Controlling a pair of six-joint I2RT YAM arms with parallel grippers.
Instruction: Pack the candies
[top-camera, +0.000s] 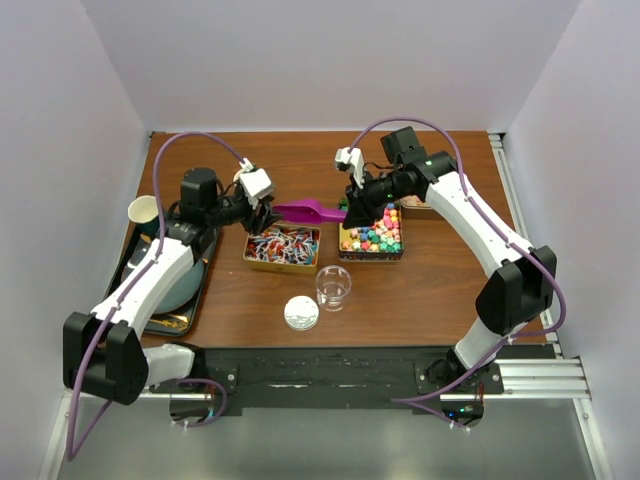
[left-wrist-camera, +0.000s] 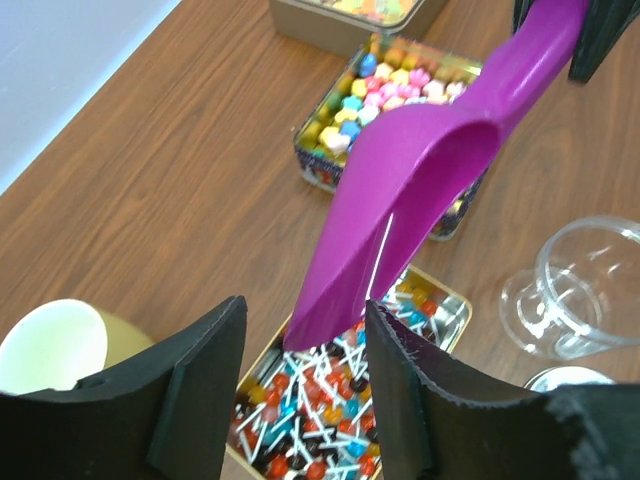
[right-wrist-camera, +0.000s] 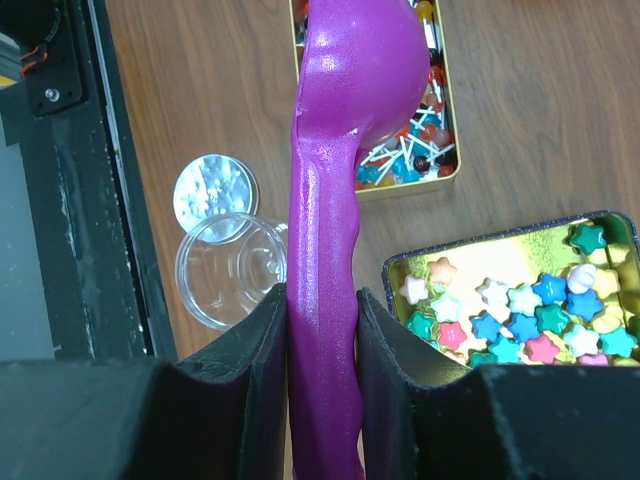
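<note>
My right gripper (top-camera: 362, 208) is shut on a purple scoop (top-camera: 308, 210), held horizontally with its bowl pointing left. My left gripper (top-camera: 264, 214) stands part open, the bowl's tip (left-wrist-camera: 325, 300) between its fingers. Below the scoop are a tin of lollipops (top-camera: 282, 250) and, right of it, a tin of star-shaped and colorful candies (top-camera: 372, 235). An empty clear jar (top-camera: 333, 288) stands nearer the front, with a silver lid (top-camera: 301, 312) to its left.
A dark tray (top-camera: 185, 318) with plates lies at the left, a cream mug (left-wrist-camera: 50, 345) at its back end. A further tin (left-wrist-camera: 340, 25) is at the back right, largely hidden from above by the right arm. Bare table shows at front right and back centre.
</note>
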